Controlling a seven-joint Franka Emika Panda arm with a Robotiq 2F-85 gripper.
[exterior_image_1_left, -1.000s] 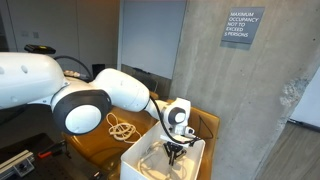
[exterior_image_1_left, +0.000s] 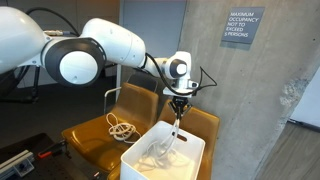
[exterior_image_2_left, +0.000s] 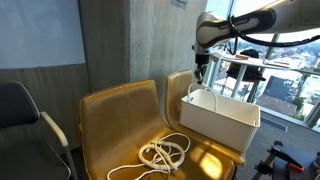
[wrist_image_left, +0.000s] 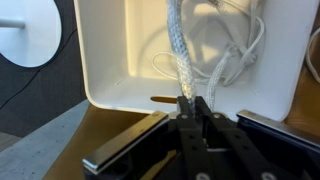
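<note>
Above a white box (exterior_image_1_left: 190, 136), my gripper (exterior_image_1_left: 179, 103) is shut on a white rope (wrist_image_left: 180, 50). In exterior view 1 the rope hangs from the fingers into the box, where its lower part lies in loose loops. The wrist view shows the held stretch between the fingertips, with more loops on the box floor to the right. In exterior view 2 the gripper (exterior_image_2_left: 199, 80) is small, over the far side of the box (exterior_image_2_left: 220, 122). A separate coil of white rope (exterior_image_2_left: 162, 153) rests on a brown chair seat.
Brown chairs (exterior_image_2_left: 118, 120) stand in a row, and the box sits on one of them. A dark chair (exterior_image_2_left: 30, 115) is at the left. The grey wall (exterior_image_1_left: 240, 90) rises behind the box. A round white base (wrist_image_left: 27, 30) lies beside the box.
From low inside the box, my gripper has risen above it. The rope has come up with it and now hangs stretched beneath the fingers. The coil on the chair has not moved.
</note>
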